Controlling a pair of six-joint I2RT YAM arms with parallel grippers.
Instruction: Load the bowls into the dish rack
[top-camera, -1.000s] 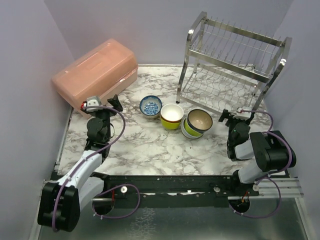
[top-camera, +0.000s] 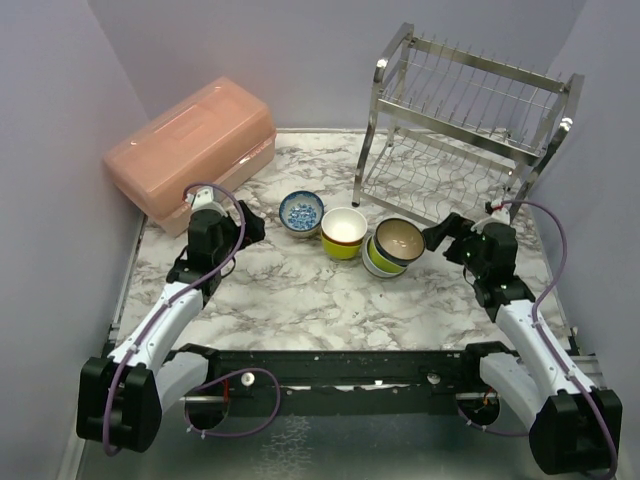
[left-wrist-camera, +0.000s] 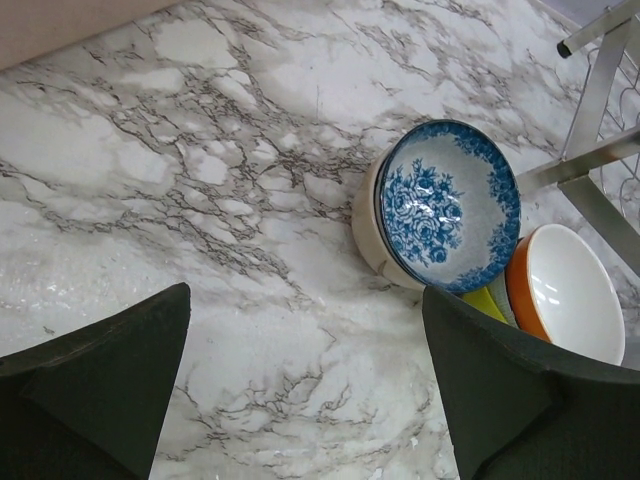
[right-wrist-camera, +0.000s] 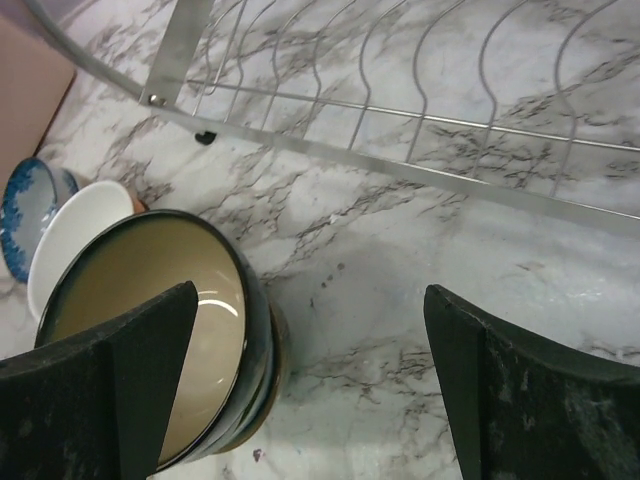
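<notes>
A blue-and-white flowered bowl (top-camera: 301, 211) rests on the marble surface, apparently with another bowl beneath it. Right of it, a white bowl with an orange outside (top-camera: 345, 225) tops a green one (top-camera: 341, 250). A brown bowl with a dark rim (top-camera: 399, 241) leans tilted over a green bowl (top-camera: 379, 262). The steel dish rack (top-camera: 470, 113) stands empty behind them. My left gripper is open, left of the flowered bowl, with only tabletop between its fingers. Close to the right of the brown bowl (right-wrist-camera: 150, 320), my right gripper is open and holds nothing.
A closed pink box (top-camera: 195, 145) fills the back left, behind my left arm. The rack's lower front rail (right-wrist-camera: 400, 165) runs just beyond my right gripper. The front middle of the marble top (top-camera: 300, 310) is clear.
My right arm has extended from its folded pose, and its gripper has turned and come left toward the brown bowl. The left gripper has shifted slightly right. The bowls have stayed put.
</notes>
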